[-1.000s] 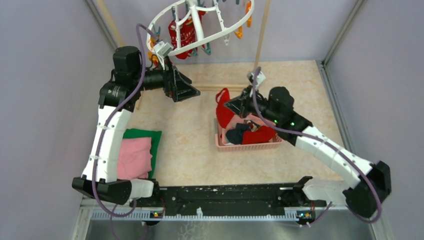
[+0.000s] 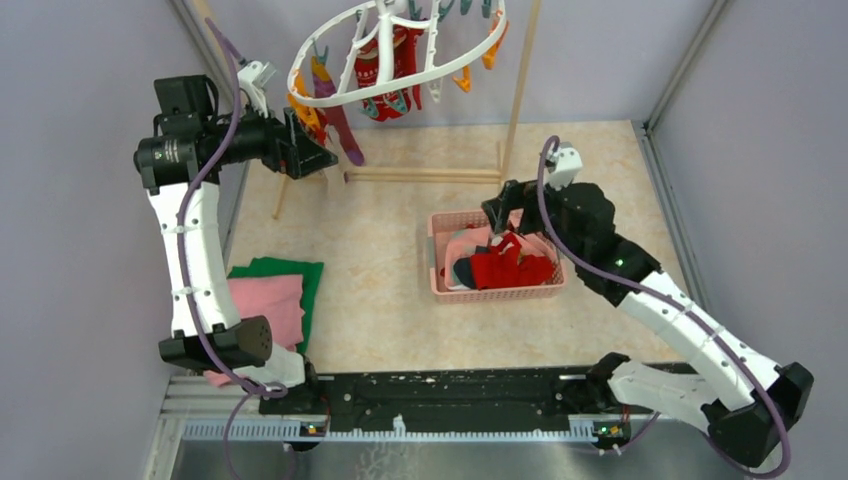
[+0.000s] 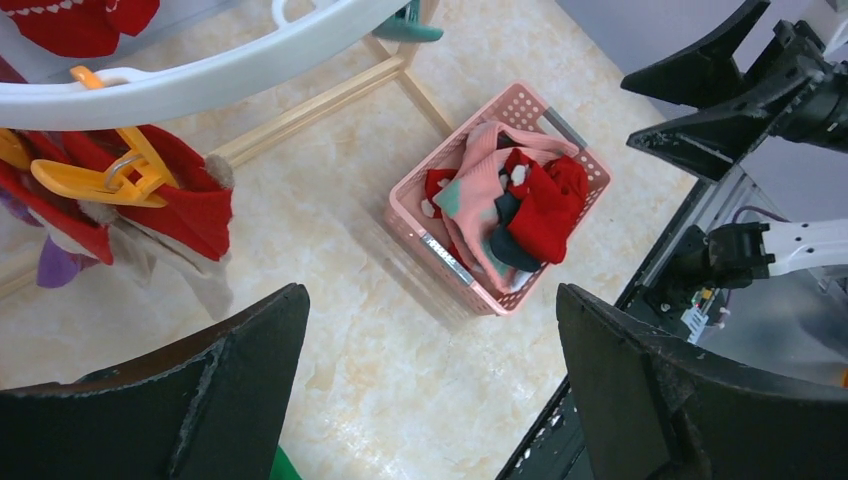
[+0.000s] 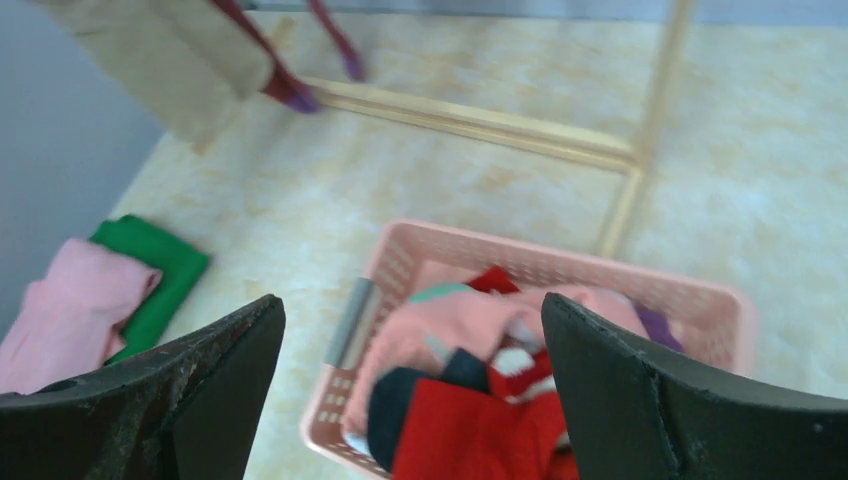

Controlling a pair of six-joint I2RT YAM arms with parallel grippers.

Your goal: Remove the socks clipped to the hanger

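Observation:
Socks hang from the white clip hanger (image 2: 432, 70) at top: red patterned socks (image 2: 370, 60), a purple sock (image 2: 330, 110), and orange clips (image 3: 110, 180) gripping red socks with grey trim in the left wrist view. My left gripper (image 2: 310, 160) stands open, empty, just left below the hanger. My right gripper (image 2: 500, 208) is open above the pink basket (image 2: 450, 295), with nothing between its fingers. The basket holds red, pink and dark socks.
Wooden stand bars (image 2: 420, 175) lie behind the basket. Folded pink cloth (image 2: 265, 310) and green cloth (image 2: 305, 280) lie at the left front. The middle of the table is clear.
The red item my right gripper carried a second ago is gone from it, in the basket area. The left gripper moved left.

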